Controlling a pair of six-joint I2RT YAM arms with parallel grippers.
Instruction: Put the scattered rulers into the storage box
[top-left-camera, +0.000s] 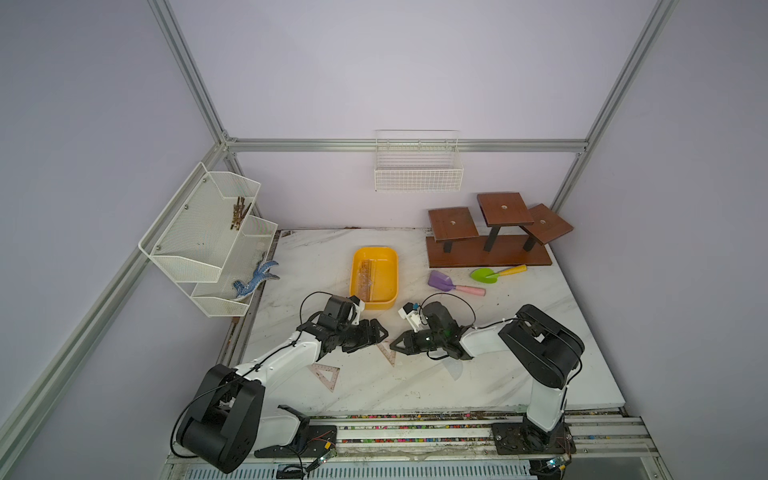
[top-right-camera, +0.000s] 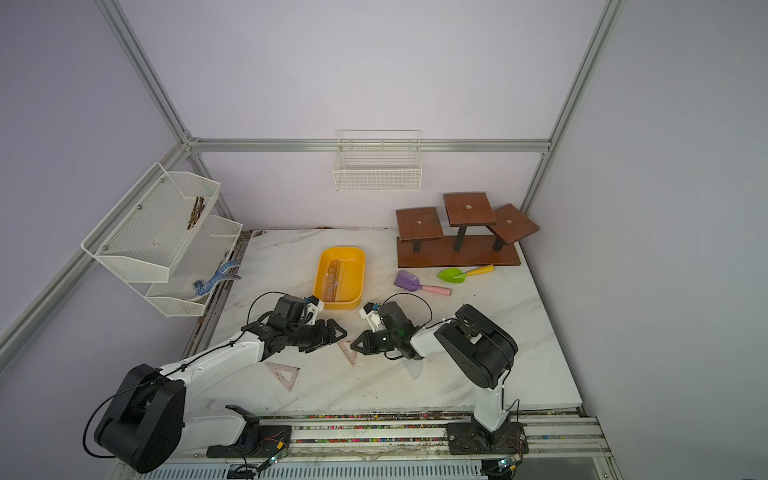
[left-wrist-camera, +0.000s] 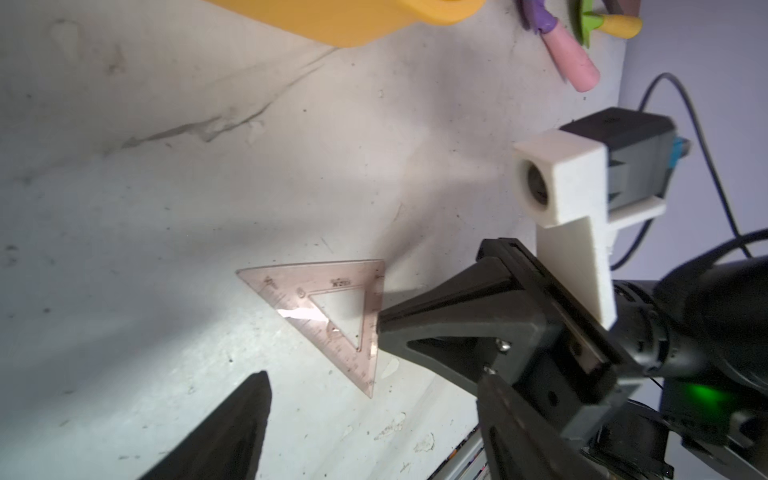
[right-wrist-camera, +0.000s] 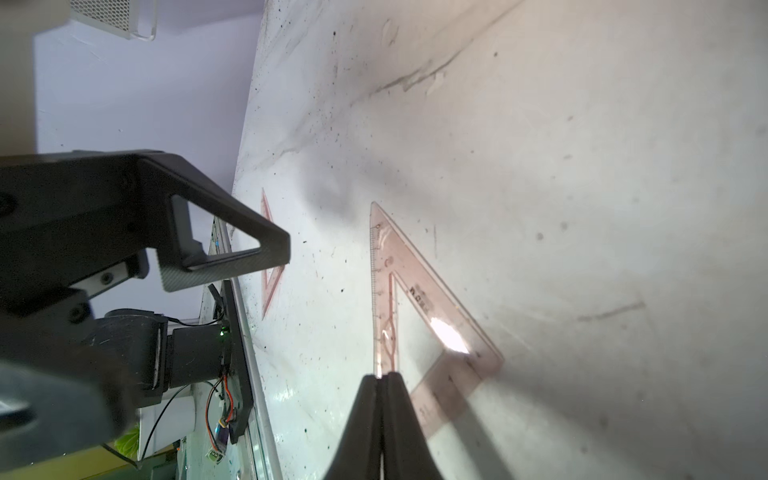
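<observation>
A pink clear set square (top-left-camera: 388, 353) lies between my two grippers on the table. My right gripper is shut, its tips over the edge of that set square (right-wrist-camera: 472, 340); whether the thin plastic is pinched cannot be told. My left gripper hovers just left of it, open and empty. Another pink set square (top-left-camera: 326, 376) lies flat further left, nearer the front edge. The yellow storage box (top-left-camera: 391, 276) stands behind the grippers with a pinkish clear ruler (top-left-camera: 365, 279) in it. Beneath the right arm is a translucent bluish piece (top-left-camera: 453, 368), partly covered.
A purple scoop with a pink handle (top-left-camera: 469, 289) and a green shovel (top-left-camera: 485, 275) lie right of the box. Behind them stands a brown tiered stand (top-left-camera: 489, 254). White mesh shelves (top-left-camera: 209, 280) hang at left.
</observation>
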